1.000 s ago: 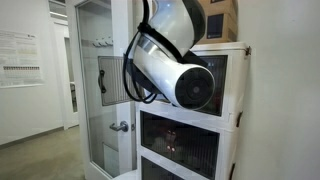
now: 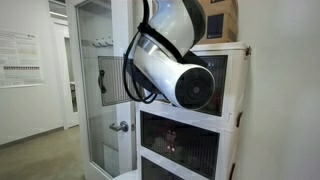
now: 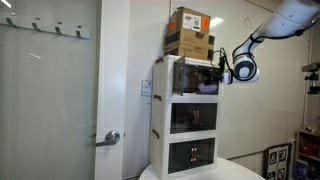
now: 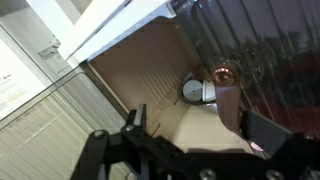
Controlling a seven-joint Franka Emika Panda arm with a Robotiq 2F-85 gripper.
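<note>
In the wrist view my gripper stands open, its dark fingers (image 4: 140, 137) well apart at the bottom edge. A brown leather-like strap handle (image 4: 229, 105) with a copper-coloured round stud runs down behind the right finger; whether they touch I cannot tell. Beyond lies the inside of a compartment with a small round metallic thing (image 4: 192, 90). The white cabinet (image 3: 160, 125) has several stacked compartments with dark see-through doors. At the top one, the door (image 2: 113, 80) is swung out to the left. My arm (image 2: 165, 70) hides much of that compartment in exterior view 1.
Cardboard boxes (image 3: 188, 35) are stacked on the cabinet. Left of it is a glass-panelled room door with a lever handle (image 3: 108, 138). The cabinet stands on a white round table (image 3: 228, 172). Shelving (image 3: 276, 160) stands at the far right.
</note>
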